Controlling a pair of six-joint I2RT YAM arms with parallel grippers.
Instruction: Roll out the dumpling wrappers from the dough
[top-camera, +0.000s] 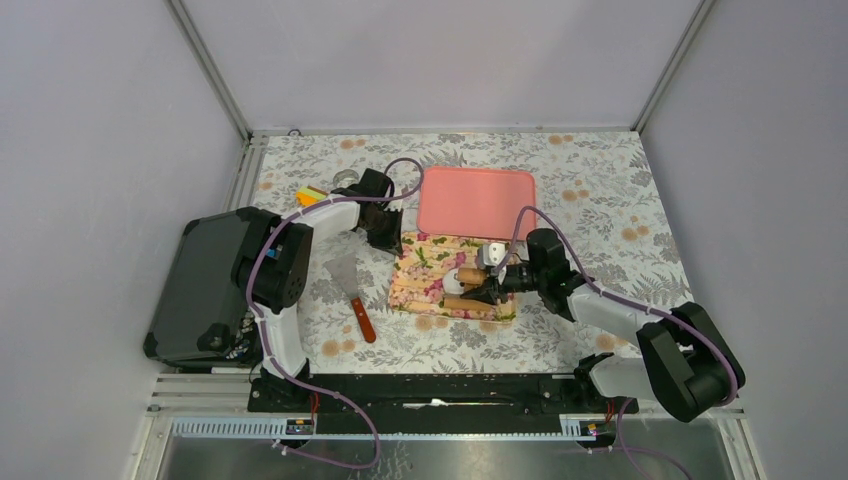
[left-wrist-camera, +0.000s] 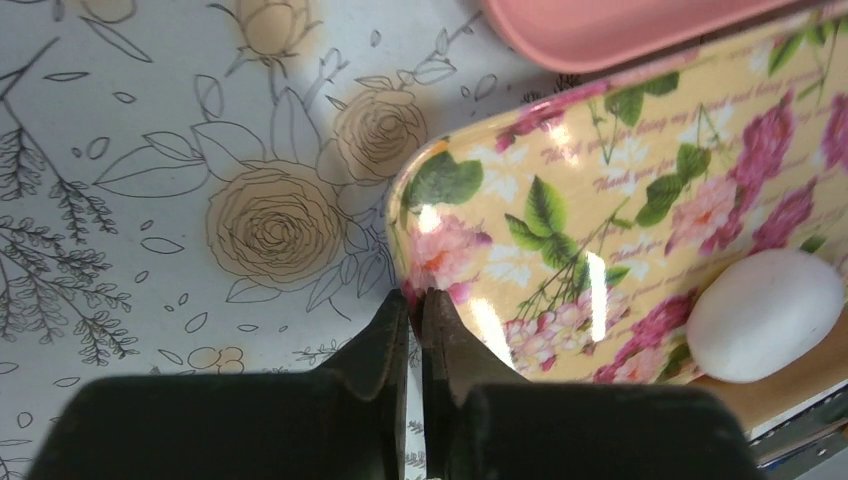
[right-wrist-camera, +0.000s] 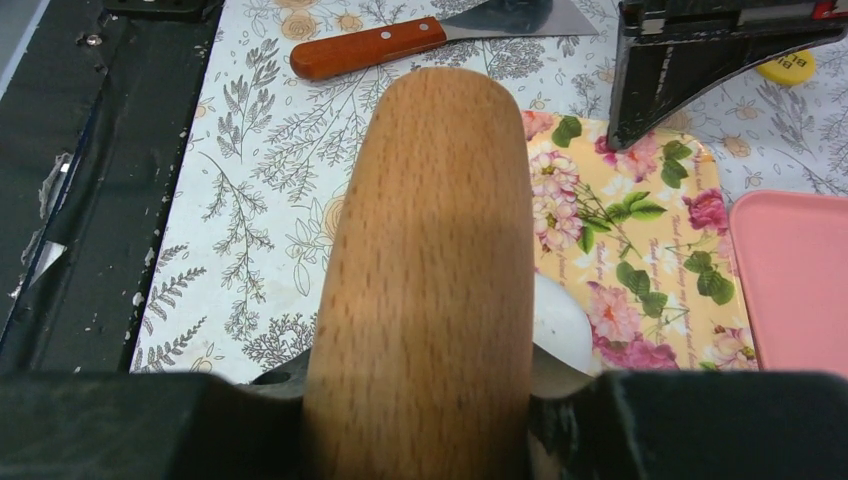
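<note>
A white lump of dough (left-wrist-camera: 766, 316) lies on the flowered yellow board (left-wrist-camera: 540, 200). My left gripper is shut on the board's rim near its corner, as the left wrist view shows. In the right wrist view, the wooden rolling pin (right-wrist-camera: 425, 230) stands out between the fingers of my right gripper, which is shut on it. From the top, the pin (top-camera: 466, 303) lies over the board with the dough (top-camera: 452, 283) close by. A second wooden stretch shows behind the gripper there; whether it belongs to the pin I cannot tell.
A pink tray (top-camera: 477, 203) stands just behind the board. Left of the board lies a wooden-handled scraper (top-camera: 363, 320). A black case (top-camera: 195, 290) sits at the far left. The patterned tabletop (top-camera: 590, 195) is clear at the back right.
</note>
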